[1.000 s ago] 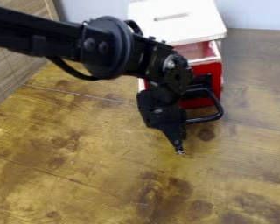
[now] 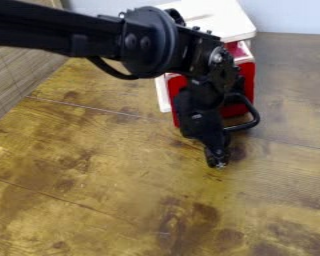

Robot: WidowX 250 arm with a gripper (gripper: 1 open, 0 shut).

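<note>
A small red-and-white box [image 2: 240, 70] with a white top stands at the back, partly hidden behind my black arm. My gripper [image 2: 216, 160] points down in front of the box, low over the wooden floor; its fingertips are small and dark, and whether they are apart cannot be made out. Nothing is visible held in it. A black bar handle on the front of the box shows at its right side.
The wooden surface [image 2: 83, 200] is clear to the front, left and right. A wooden panel [image 2: 16, 70] borders the left edge, and a pale wall [image 2: 290, 15] runs behind the box.
My gripper has shifted slightly right and up in the view, its tip now nearer the box's front.
</note>
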